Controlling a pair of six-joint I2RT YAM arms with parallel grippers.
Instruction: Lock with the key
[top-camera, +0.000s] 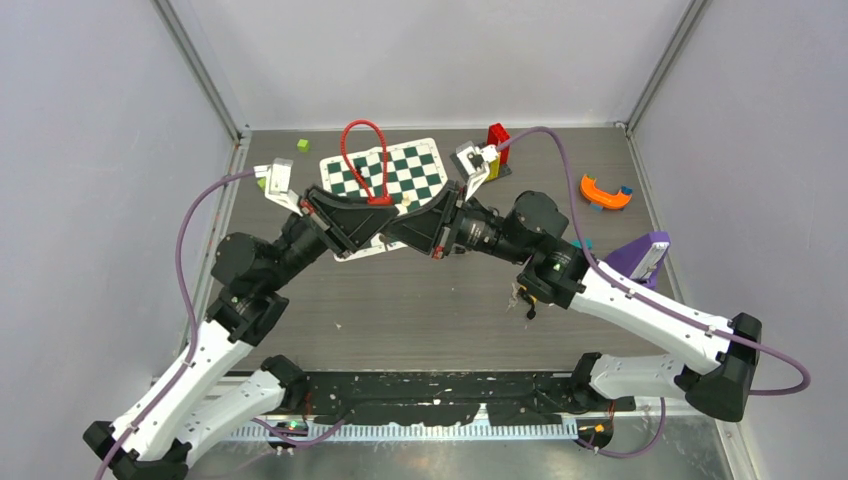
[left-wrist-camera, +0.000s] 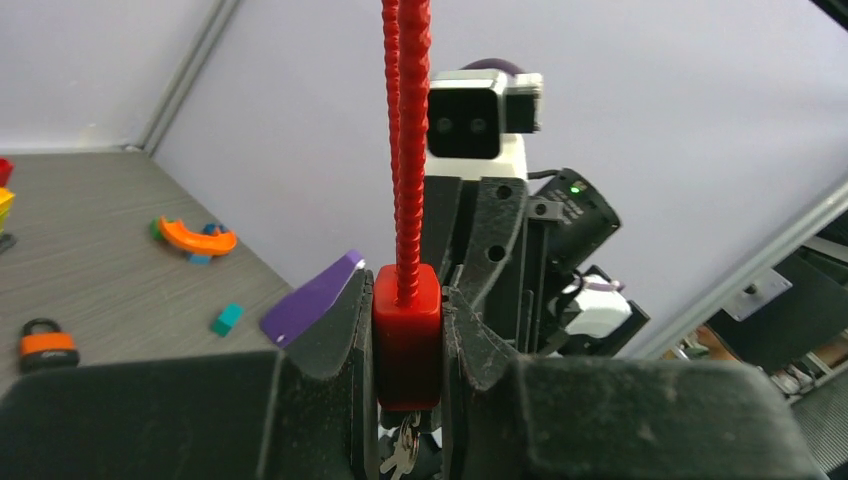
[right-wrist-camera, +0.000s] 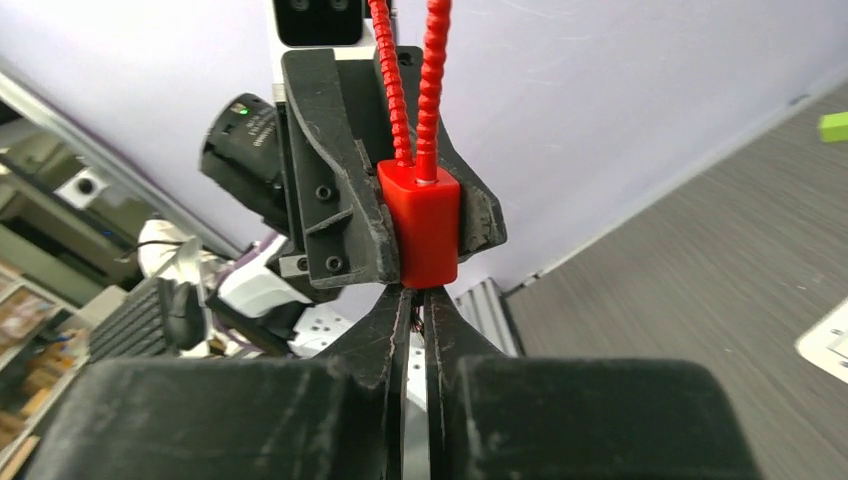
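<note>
A red padlock (left-wrist-camera: 406, 335) with a long red corded shackle is clamped between the fingers of my left gripper (top-camera: 378, 212). Its shackle (top-camera: 362, 128) loops upward in the top view. My right gripper is shut, its tips close up under the padlock's bottom. Silver keys (left-wrist-camera: 402, 447) show just below the padlock in the left wrist view, at the right fingers. The right fingers hide most of the key, so how deep it sits in the lock cannot be seen.
Behind the grippers lies a green-and-white chessboard (top-camera: 418, 170). An orange arch (top-camera: 606, 194) and a purple block (top-camera: 640, 258) are on the right side. A black-and-orange padlock (left-wrist-camera: 47, 345) rests on the table. The front middle of the table is free.
</note>
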